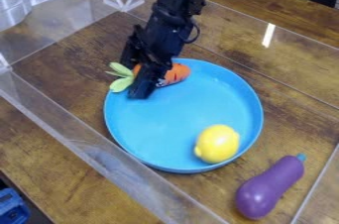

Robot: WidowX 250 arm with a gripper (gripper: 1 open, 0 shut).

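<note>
My black gripper (pixel 153 74) reaches down from the top to the upper left of a blue plate (pixel 172 124), over an orange toy carrot (pixel 177 71) with pale green leaves (pixel 122 77). The fingers are around the carrot; whether they grip it cannot be told. A yellow lemon (pixel 216 143) lies on the plate at the lower right.
A purple eggplant (pixel 272 185) lies on the wooden table (pixel 291 99) right of the plate. A clear plastic edge crosses the left and lower left. The table at upper right is clear.
</note>
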